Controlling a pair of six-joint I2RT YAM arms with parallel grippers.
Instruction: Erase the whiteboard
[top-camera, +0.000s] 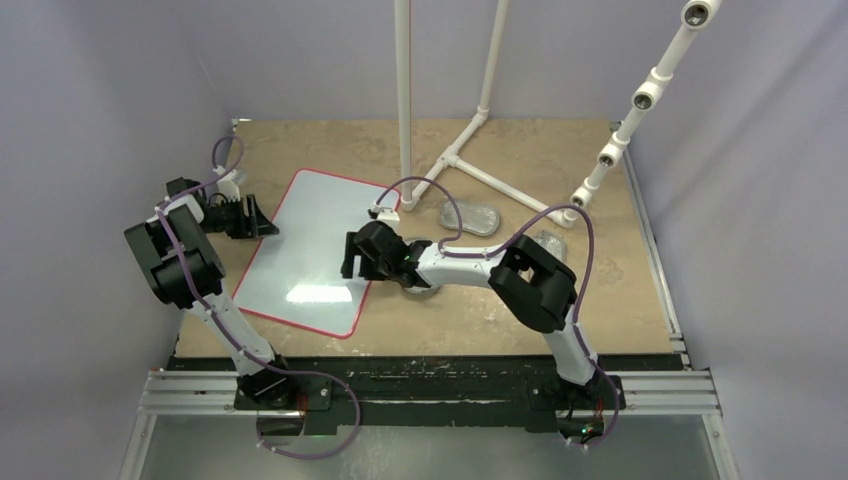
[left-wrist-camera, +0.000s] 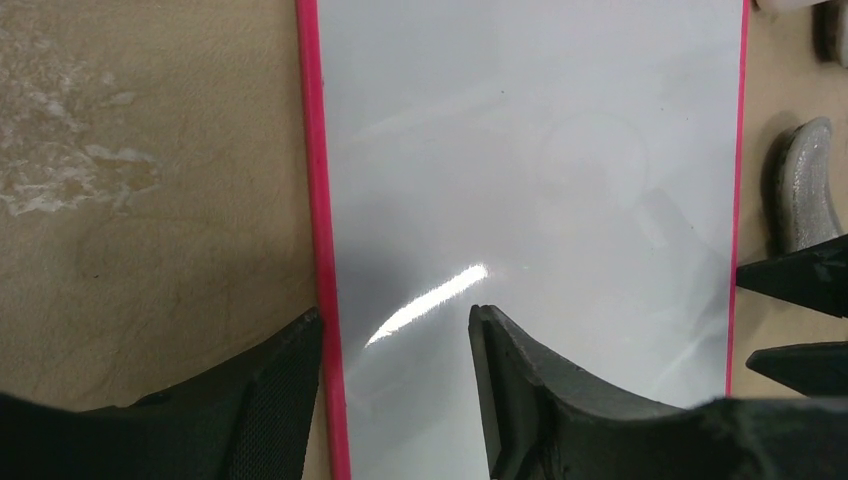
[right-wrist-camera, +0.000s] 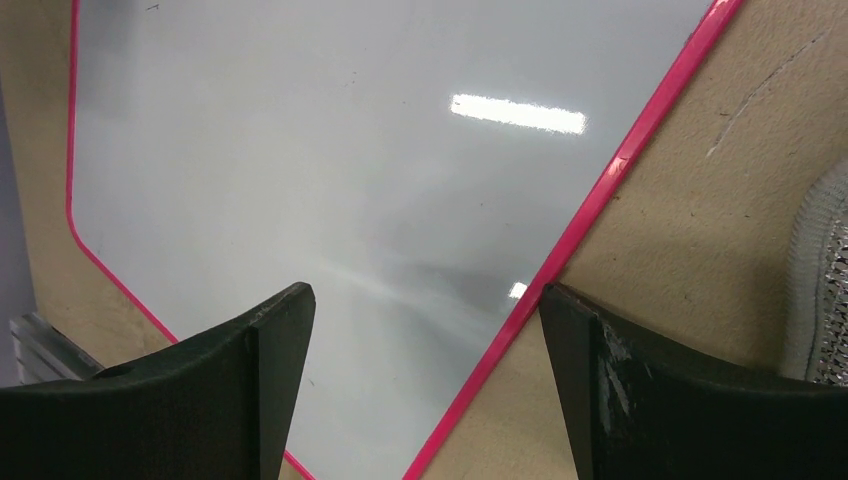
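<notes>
The whiteboard (top-camera: 325, 225), white with a red rim, lies on the table and looks mostly clean, with a few tiny dark specks in the right wrist view. At its left edge my left gripper is open, one finger by the rim and the other over the white surface; only board shows between them. My right gripper is open at the opposite edge, one finger over the board and the other at the rim, holding nothing. Contact with the rim cannot be told. No eraser is in either gripper.
Grey rounded objects (top-camera: 470, 217) lie right of the board, one partly under my right arm; another (top-camera: 551, 243) sits farther right. A white pipe frame (top-camera: 452, 158) stands behind them. Bare table (top-camera: 470, 330) shows at front right.
</notes>
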